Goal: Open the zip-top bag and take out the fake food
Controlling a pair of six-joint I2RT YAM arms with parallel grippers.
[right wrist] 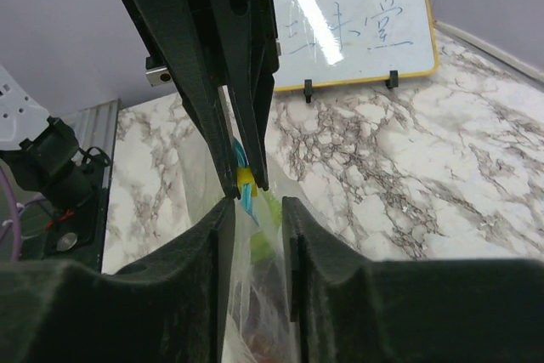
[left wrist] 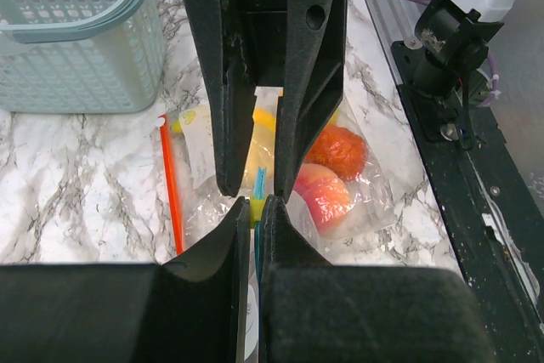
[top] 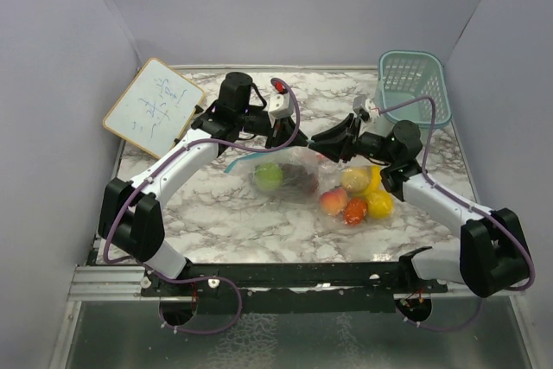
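Observation:
A clear zip bag (top: 276, 179) with green and dark fake food lies at the middle. My left gripper (top: 298, 137) is shut on its blue zip edge by the yellow slider (left wrist: 256, 210). My right gripper (top: 320, 144) faces it, part open, its fingertips either side of that slider, as both wrist views show; whether they touch it I cannot tell. A second bag (top: 354, 196) holding peach, orange, yellow and other food lies to the right.
A pale green basket (top: 413, 58) stands at the back right. A whiteboard (top: 151, 105) is at the back left. The front middle of the marble table (top: 259, 239) is clear.

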